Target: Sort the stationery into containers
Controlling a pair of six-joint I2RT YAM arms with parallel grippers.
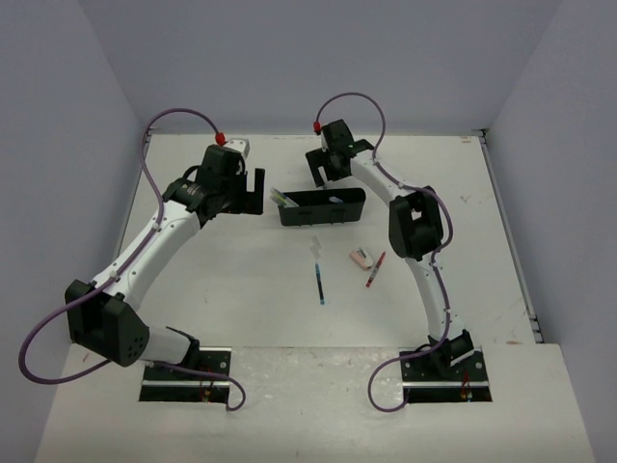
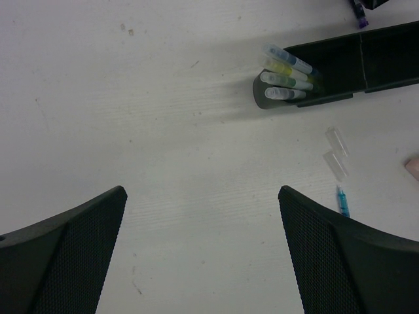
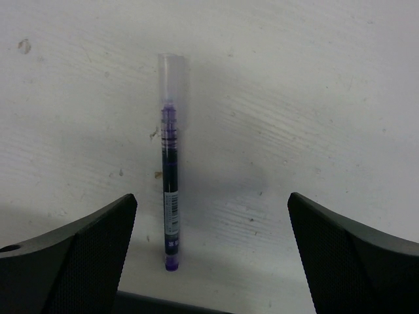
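A purple pen with a clear cap (image 3: 170, 190) lies on the table behind the black divided box (image 1: 301, 216). My right gripper stands open over that pen, which shows between its fingers, nearer the left one and untouched. To the left of the box hovers my left gripper, open and empty. Several markers (image 2: 288, 75) lean in the box's left compartment. In front of the box lie a blue pen (image 1: 320, 284), a red pen (image 1: 375, 269), a pink-and-white object (image 1: 362, 258) and two small clear pieces (image 2: 336, 154).
The box's edge (image 3: 163, 304) runs close along the bottom of the right wrist view. Table surface (image 1: 207, 289) is clear on the left side and also at the far right.
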